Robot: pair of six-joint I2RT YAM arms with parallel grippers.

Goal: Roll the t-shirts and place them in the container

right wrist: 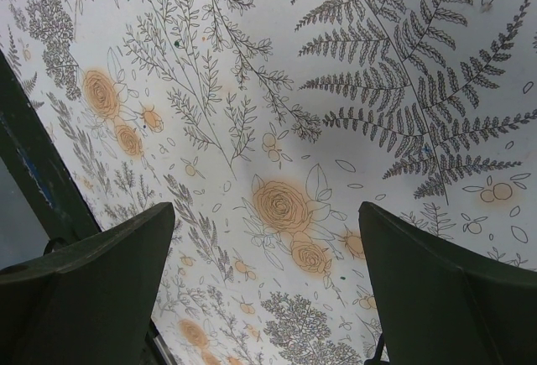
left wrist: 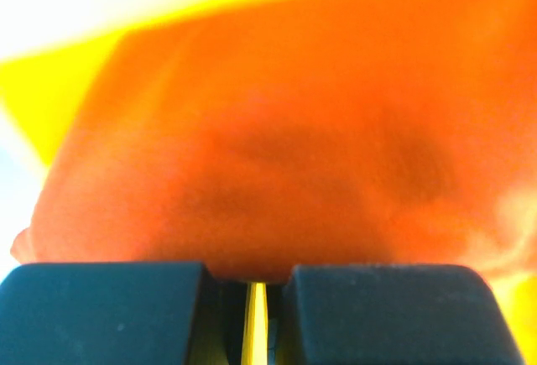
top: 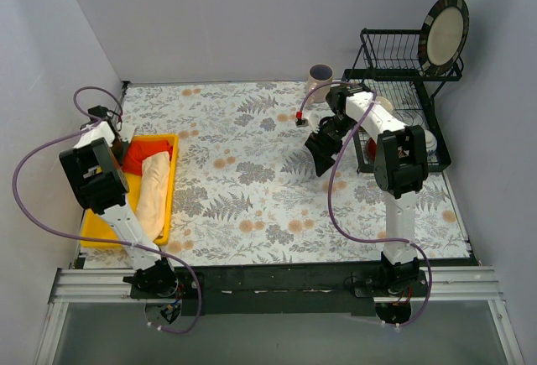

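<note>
An orange-red t shirt [top: 148,157] and a cream t shirt [top: 153,193] lie in the yellow tray [top: 173,172] at the left of the table. In the left wrist view the orange-red t shirt [left wrist: 294,130] fills most of the picture, just ahead of the fingertips. My left gripper is shut at the tray's far left end. Between its fingers shows a thin yellow strip; whether it is held cannot be told. Over bare tablecloth, my right gripper stands open and empty. The left arm covers part of the tray.
The middle of the patterned tablecloth [top: 243,172] is free. A dish rack [top: 432,130] with a plate [top: 445,36] stands on the right, and a pale cup [top: 320,80] at the back. Walls close in on both sides.
</note>
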